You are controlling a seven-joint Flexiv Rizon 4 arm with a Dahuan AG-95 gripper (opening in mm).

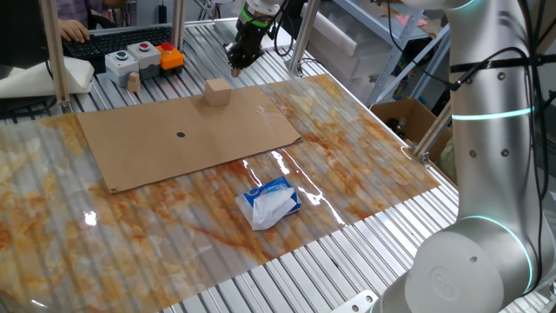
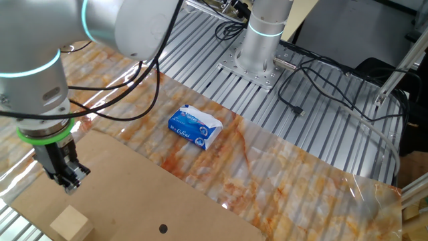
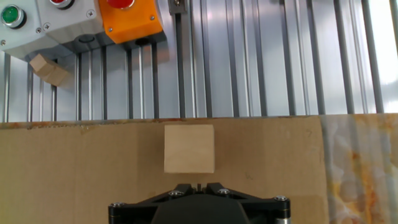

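A plain wooden block point(image 3: 189, 149) sits on the brown cardboard sheet point(image 3: 81, 168), close to its edge by the bare metal slats. At the bottom of the wrist view, my gripper points toward the block with its fingers together and nothing visible between them. In exterior view 2 the gripper point(image 2: 77, 181) hangs above the cardboard, apart from the block point(image 2: 72, 223). A blue and white tissue pack point(image 1: 270, 204) lies on the marbled sheet, well away from the gripper.
Button boxes, including an orange one point(image 1: 169, 57), stand on the slats beyond the cardboard. A small wooden piece point(image 3: 50, 70) rests beside them. The cardboard bears a black dot point(image 1: 181, 135) and is otherwise clear around it. Cables point(image 2: 334, 100) lie near the robot's base.
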